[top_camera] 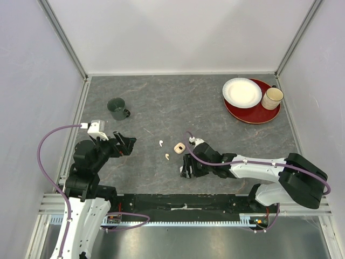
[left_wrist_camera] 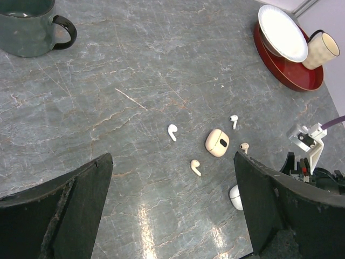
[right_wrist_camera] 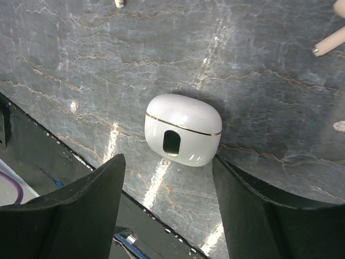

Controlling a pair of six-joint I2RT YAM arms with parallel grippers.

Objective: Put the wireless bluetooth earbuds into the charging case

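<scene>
The white charging case (right_wrist_camera: pixel 183 127) lies on the grey table with its dark slot showing. My right gripper is down around its near side in the right wrist view. One fingertip overlaps the case's edge, while a gap shows beside the other; a firm hold cannot be told. Behind it rests the beige case (left_wrist_camera: pixel 217 143). Two white earbuds, a left one (left_wrist_camera: pixel 172 131) and a right one (left_wrist_camera: pixel 234 121), lie loose, as do a left beige earbud (left_wrist_camera: pixel 195 167) and a right beige earbud (left_wrist_camera: pixel 245 147). Over the table's left side, my left gripper (top_camera: pixel 126 144) hangs open and empty.
A dark green mug (top_camera: pixel 117 108) stands at the back left. On the far right, a red tray (top_camera: pixel 253 114) bears a white plate (top_camera: pixel 242 93) and a cream mug (top_camera: pixel 272 98). The middle back of the table is clear.
</scene>
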